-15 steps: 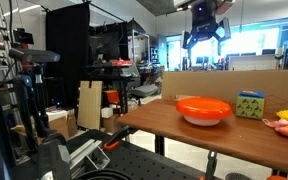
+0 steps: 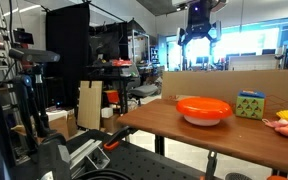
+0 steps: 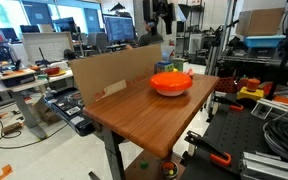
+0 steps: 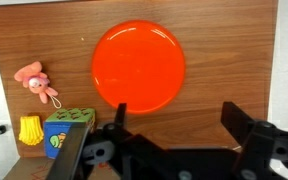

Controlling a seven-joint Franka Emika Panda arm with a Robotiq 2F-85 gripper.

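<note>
A round orange-red dish [image 4: 139, 66] lies on the wooden table [image 4: 214, 70]; in the first exterior view this dish [image 2: 204, 106] has a pale underside. High above the table hangs my gripper [image 2: 200, 42], well clear of everything on it. Seen from the wrist, the gripper has its dark fingers spread wide, with only tabletop between them. A green-and-blue box [image 4: 66, 125] stands left of the dish in the wrist view, partly covered by a finger. Near it are a small yellow item [image 4: 30, 130] and a pink soft toy [image 4: 37, 80].
Behind the table stands a brown panel [image 3: 114, 75]. Bare wood [image 3: 149, 122] stretches across the table's near end in the second exterior view. A dark frame with cables [image 2: 104, 172] occupies the floor side.
Over the last second my gripper has risen slightly and shifted a little left in the first exterior view. The things on the table have stayed put.
</note>
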